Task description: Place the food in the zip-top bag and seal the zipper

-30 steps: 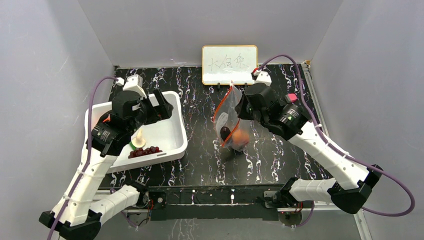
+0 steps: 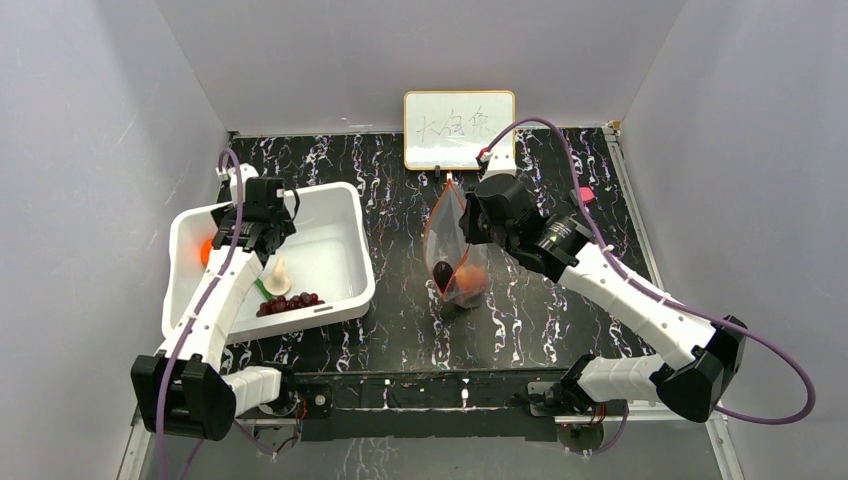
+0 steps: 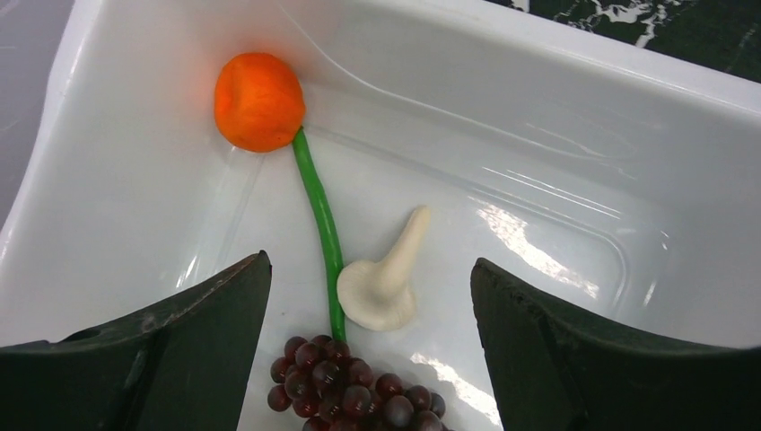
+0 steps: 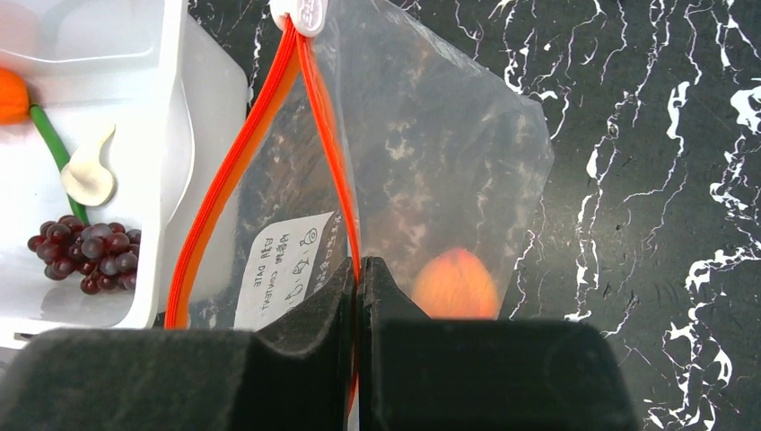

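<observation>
My right gripper is shut on one orange-edged side of the clear zip bag (image 4: 431, 153), whose mouth gapes beside it. Inside the bag lie a dark oval food piece (image 2: 443, 274) and an orange-red round one (image 4: 456, 284). Over the white bin (image 3: 556, 117), my left gripper points down with its fingers well apart and nothing held between them. Below it in the bin are an orange ball-like food (image 3: 260, 101), a long green stalk (image 3: 316, 197), a pale mushroom-like piece (image 3: 381, 287) and dark grapes (image 3: 328, 382).
A whiteboard (image 2: 459, 130) stands at the back of the dark marbled table. The bin's raised wall (image 2: 366, 262) lies between its food and the bag. A small red object (image 2: 586, 195) sits far right. The table's middle front is clear.
My left gripper has swung left and lowered over the bin. The right gripper has shifted slightly left with the bag's edge, and the bag has moved a little left too.
</observation>
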